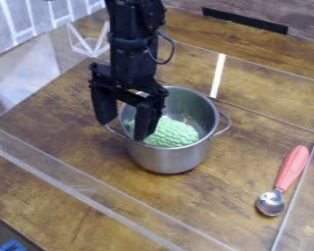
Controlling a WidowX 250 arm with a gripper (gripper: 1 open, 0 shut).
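My black gripper (pixel 125 113) hangs over the left part of a steel pot (pixel 173 155), its two fingers apart and pointing down, one near the left rim and the other over the inside. A pale green, bumpy object (pixel 177 130) lies inside the pot, partly hidden by the right finger. I see nothing held between the fingers.
An ice-cream scoop with a pink handle (pixel 290 168) lies at the right on the wooden table (pixel 62 196). A blue object (pixel 5 243) is at the bottom-left corner. The table left of the pot is clear.
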